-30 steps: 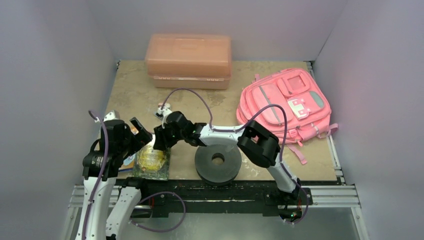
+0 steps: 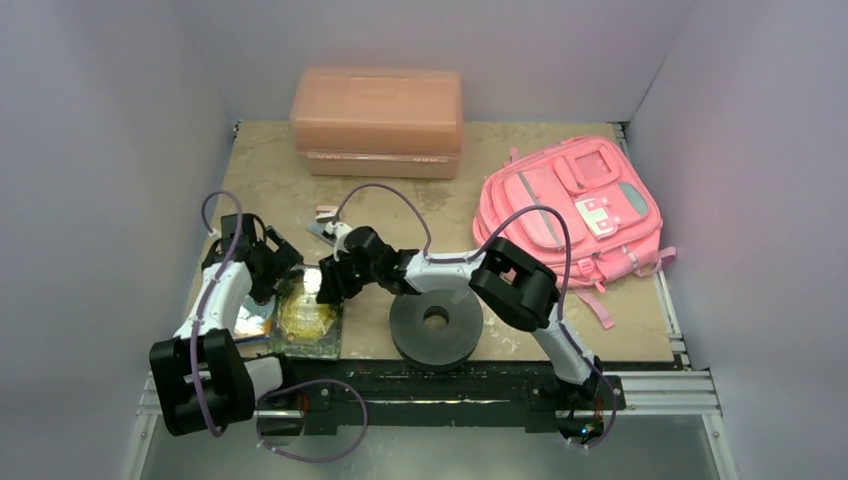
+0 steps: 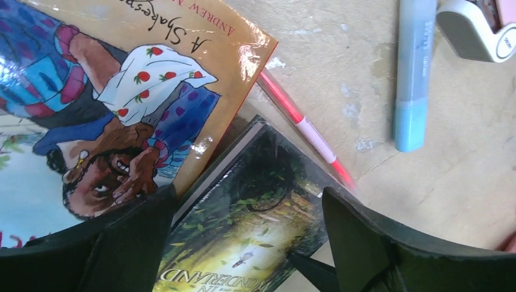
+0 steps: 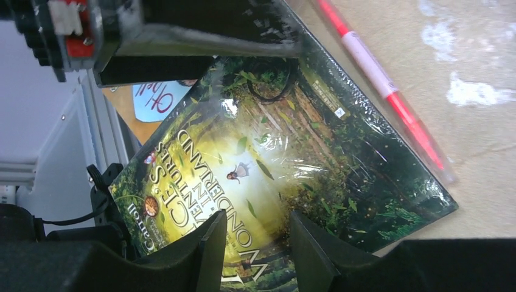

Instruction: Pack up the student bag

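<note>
The dark green Wonderland book [image 2: 307, 318] lies flat near the table's front left, its cover also filling much of the right wrist view. Over one edge of this book [image 3: 255, 182], my left gripper stands open, the cover showing between its fingers. My right gripper is open too, a narrower gap over the lower part of the cover. Whether any fingertip touches the book cannot be told. Next to it is a Shakespeare book [image 3: 201, 55] with an illustrated cover. The pink student bag [image 2: 575, 205] lies at the right, apart from both grippers.
A red pen [image 3: 301, 125], a light-blue marker [image 3: 415, 79] and a white-and-pink item [image 3: 481, 30] lie beyond the books. At the back stands a translucent orange box [image 2: 378, 115]. A dark round disc [image 2: 437, 345] sits under the right arm. Bare tabletop lies before the bag.
My left arm has come in from the front left, its gripper now close over the book. The right gripper has shifted slightly right, and the Wonderland book sits a touch further right.
</note>
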